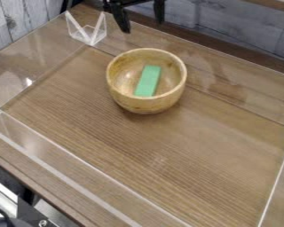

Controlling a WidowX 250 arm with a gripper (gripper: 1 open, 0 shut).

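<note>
A round tan bowl point(145, 82) sits on the wooden table point(142, 168) in the upper middle of the camera view, with a green bar point(145, 82) lying inside it. My black gripper point(135, 21) is at the top edge, above and behind the bowl and apart from it, partly cut off by the frame. It stands open, with nothing seen between its fingers.
A translucent white object point(88, 27) stands at the back left. The front and right of the table are clear. A grey wall runs along the back.
</note>
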